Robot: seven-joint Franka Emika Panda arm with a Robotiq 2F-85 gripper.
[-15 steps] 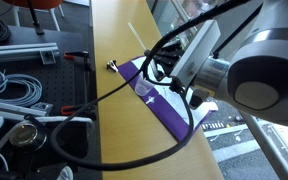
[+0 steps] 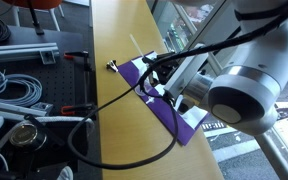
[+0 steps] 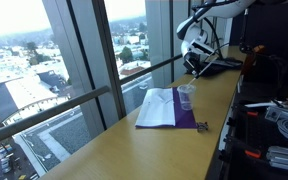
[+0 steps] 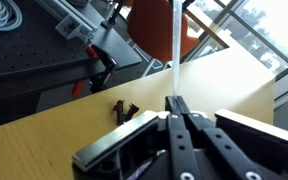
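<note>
A thin whitish stick [image 4: 176, 45], straw-like, rises from the fingertips of my gripper, which is shut on it in the wrist view. In exterior view 1 the stick [image 2: 135, 43] slants up and left from the gripper, above the work surface. Clear cup-like plastic [image 3: 187, 88] shows below the arm in exterior view 2; its exact shape and contact with the gripper cannot be told. A purple sheet [image 2: 185, 131] lies under the arm, with white paper [image 3: 156, 108] on it.
A small dark object [image 4: 124, 111] lies on the tan table near its edge. Beside the table, a black cart [image 2: 44, 75] carries coiled cables and tools. Windows line the other side. A black cable [image 2: 99, 155] loops over the table. Bare table extends past the sheet.
The arm has shifted down and slightly left in exterior view 1, carrying the stick with it. The clear cup-like item visible a second ago is now mostly covered by the gripper.
</note>
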